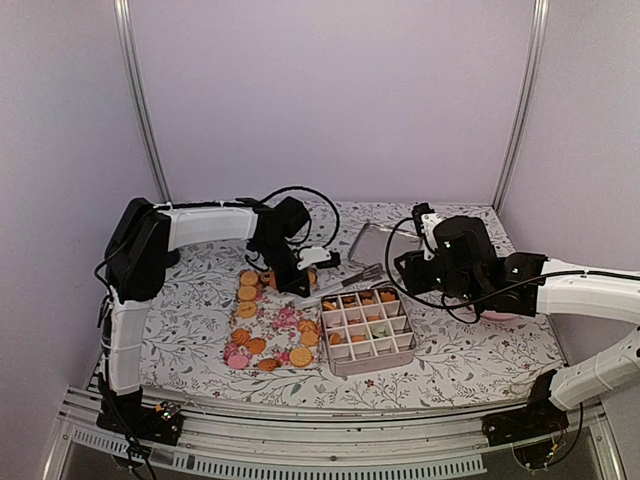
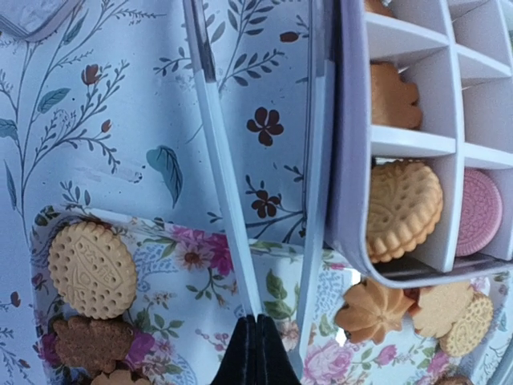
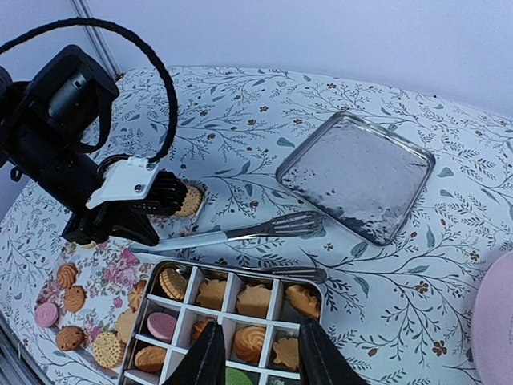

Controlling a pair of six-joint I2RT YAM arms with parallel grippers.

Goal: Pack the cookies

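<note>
A divided box [image 1: 368, 360] holds assorted cookies, seen close in the left wrist view with sandwich cookie [image 2: 403, 210] and pink cookie [image 2: 477, 210]. Left of it, the floral tray [image 1: 270, 330] carries loose cookies. My left gripper is shut at the handle end of the tongs [image 2: 220, 168], which lie beside the box's back edge; whether it grips them is unclear. My right gripper hangs over the box's right part, its fingertips apart in its own view; what lies between them, if anything, is unclear.
An empty metal tray [image 3: 353, 176] stands behind the box. A pink round object [image 3: 497, 321] is at the right edge. Bare patterned table lies right of the box.
</note>
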